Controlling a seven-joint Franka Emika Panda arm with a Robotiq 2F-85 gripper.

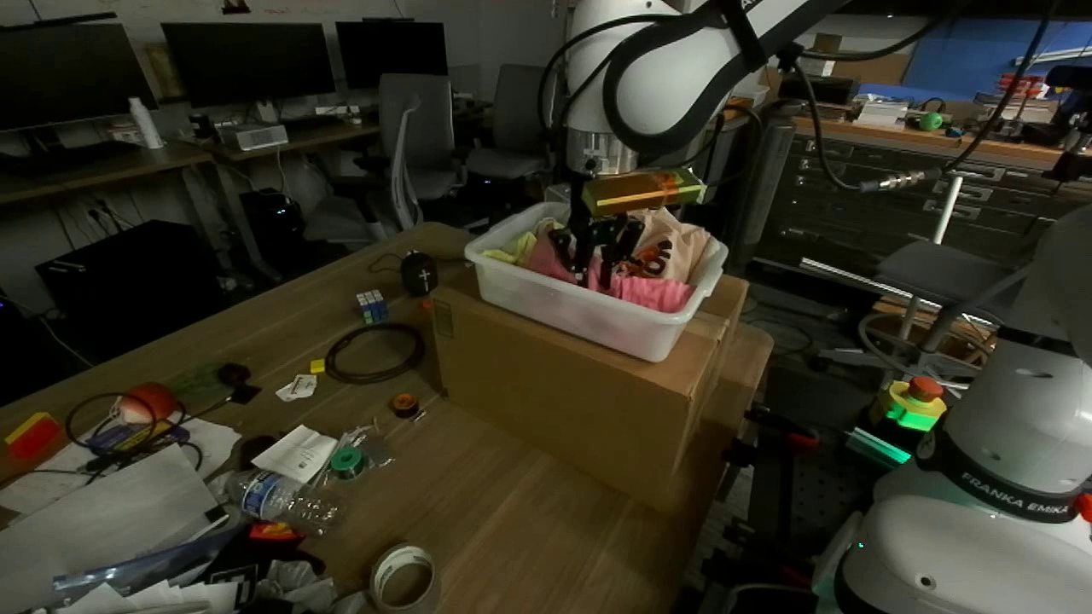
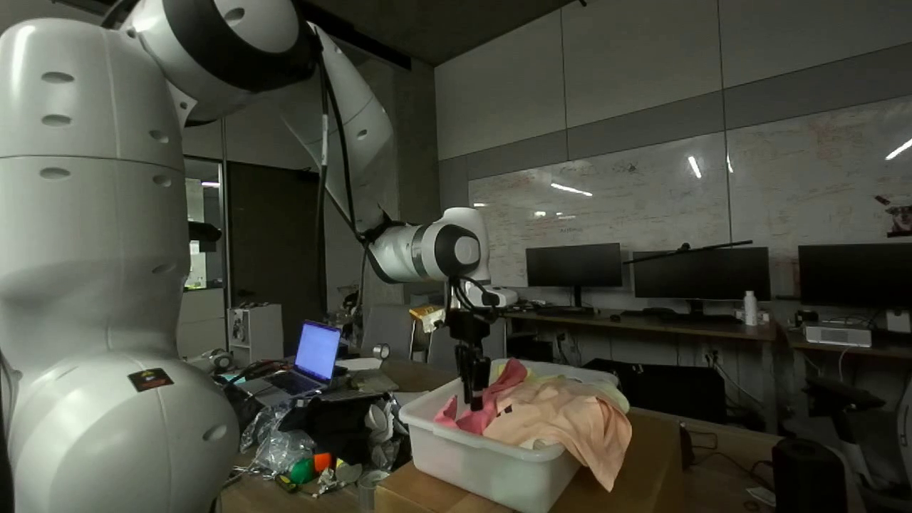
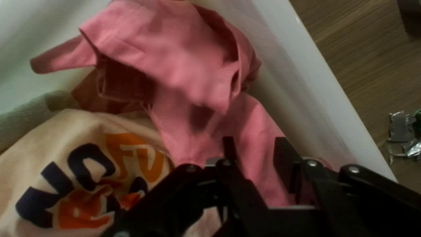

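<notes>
A white bin (image 1: 573, 312) holds a heap of clothes. Pink cloth (image 3: 252, 130) lies along one inner wall, bunched at one end. Beside it is a peach shirt (image 3: 90, 130) with dark and orange print, which hangs over the bin's rim in the second exterior view (image 2: 598, 436). My gripper points down into the bin, its two fingers apart but partly drawn together. A strip of the pink cloth shows between and under them. Whether the fingertips touch the cloth cannot be told.
The bin rests on a cardboard box (image 1: 553, 409) on the wooden table. A coiled cable (image 1: 375, 353), a puzzle cube (image 1: 371, 306), tape rolls and a plastic bottle (image 1: 281, 500) lie around it. Bare table lies in front of the box.
</notes>
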